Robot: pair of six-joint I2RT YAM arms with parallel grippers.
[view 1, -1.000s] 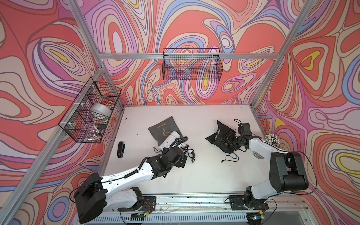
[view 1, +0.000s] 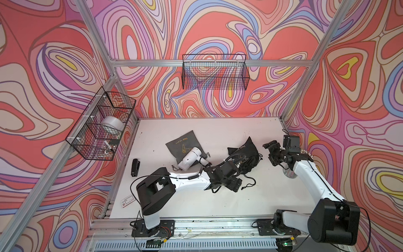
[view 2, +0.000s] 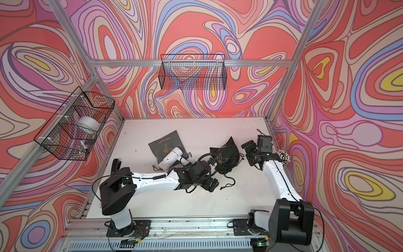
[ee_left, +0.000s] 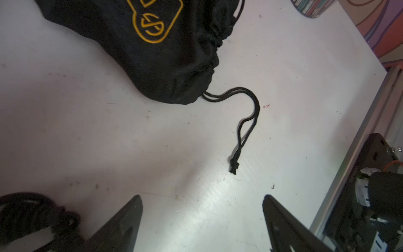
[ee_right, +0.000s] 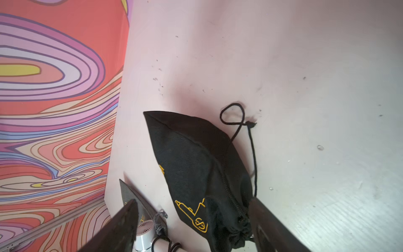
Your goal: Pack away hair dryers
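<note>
A white hair dryer (view 1: 189, 159) with a dark cord lies against a flat dark pouch (view 1: 180, 145) on the left half of the table. Farther right is a bulging black drawstring pouch (view 1: 250, 147); its contents are hidden. Its gathered mouth and cords show in the right wrist view, where my right gripper is open, apart from the pouch. My left gripper is open over bare table, on the near side of the same black pouch (ee_left: 126, 46), with a looped cord (ee_left: 255, 105) trailing ahead of it.
Wire baskets hang on the left (view 1: 100, 126) and on the back wall (view 1: 215, 75); a white roll-shaped item (view 1: 112, 124) sits in the left one. A black object (view 1: 135, 167) lies at the left table edge. The back of the table is free.
My left arm has swung right toward the black pouch. The right gripper has backed off to the right, away from the pouch, which has turned and shifted slightly left.
</note>
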